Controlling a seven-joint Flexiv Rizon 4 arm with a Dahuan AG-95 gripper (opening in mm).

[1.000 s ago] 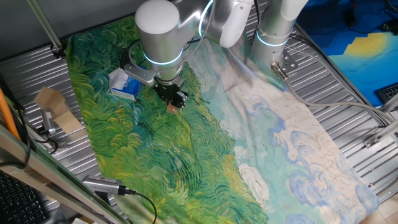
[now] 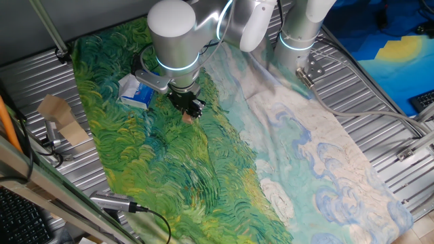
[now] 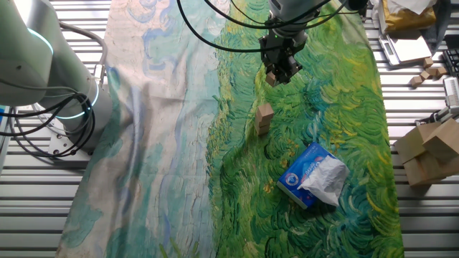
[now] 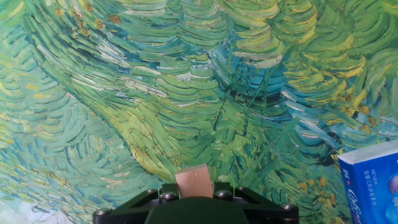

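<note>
A small wooden block (image 4: 194, 181) sits between the fingers of my gripper in the wrist view, and the gripper is shut on it. From exterior view 2, the gripper (image 3: 278, 73) is over the green part of the cloth, with the held block (image 3: 270, 79) showing at its fingertips. Apart from it, a short upright stack of wooden blocks (image 3: 264, 118) stands on the cloth, between the gripper and the tissue pack. The arm seems to hide this stack in exterior view 1, where the gripper (image 2: 189, 112) points down with wood showing under it.
A blue tissue pack (image 3: 306, 175) with white tissue sticking out lies on the painted cloth (image 3: 179, 158). Cardboard boxes (image 3: 430, 154) and several small wooden cubes (image 3: 427, 72) lie off the cloth. Much of the cloth is clear.
</note>
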